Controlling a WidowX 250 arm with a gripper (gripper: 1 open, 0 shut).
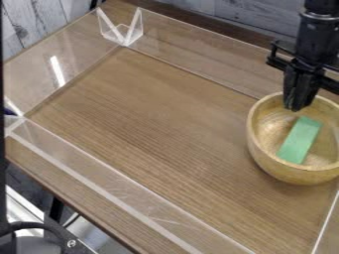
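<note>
My black gripper (pixel 295 99) hangs at the right, over the back part of a round tan wooden bowl (pixel 268 147). It looks shut, with nothing visible between its fingers. Inside the bowl lies a flat light green block (pixel 299 140), tilted along the bowl's length, in front of the gripper and apart from it.
The wooden table (pixel 139 139) is clear in the middle and left. A clear plastic object (pixel 122 28) stands near the back left. A grey wall runs along the back, and black equipment (pixel 30 240) sits at the bottom left corner.
</note>
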